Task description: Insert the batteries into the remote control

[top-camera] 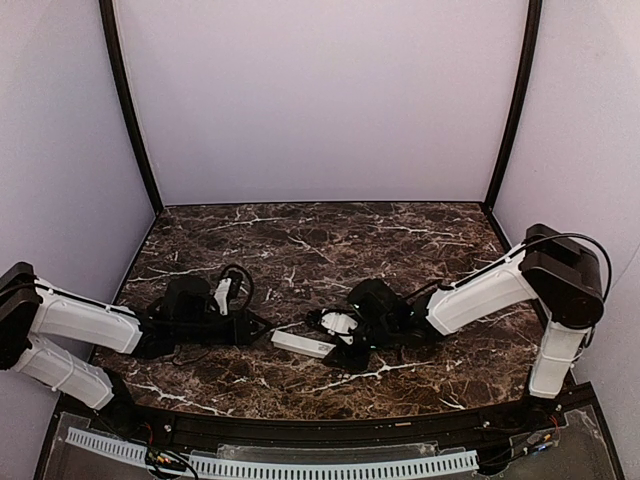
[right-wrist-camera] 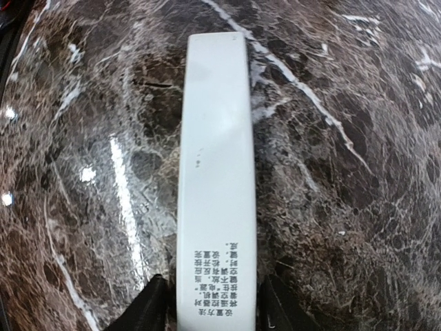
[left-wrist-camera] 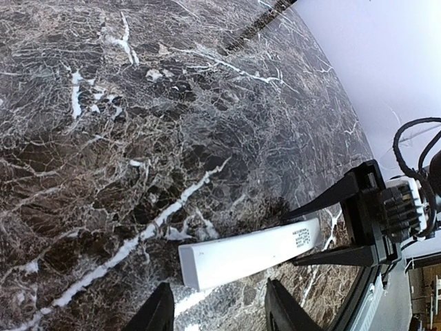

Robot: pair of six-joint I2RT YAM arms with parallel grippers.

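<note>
A white, elongated remote (top-camera: 302,343) with printed text at one end (right-wrist-camera: 216,276) lies on the dark marble table. My right gripper is at its printed end, part open, one dark finger either side of it. My left gripper (top-camera: 262,330) stands open just off the remote's other end, its fingertips showing at the bottom of the left wrist view with nothing between them. No batteries can be made out in these views.
The marble table (top-camera: 330,240) is clear toward the back. Pale walls stand at the back and sides, and a dark edge with a slotted rail runs along the front.
</note>
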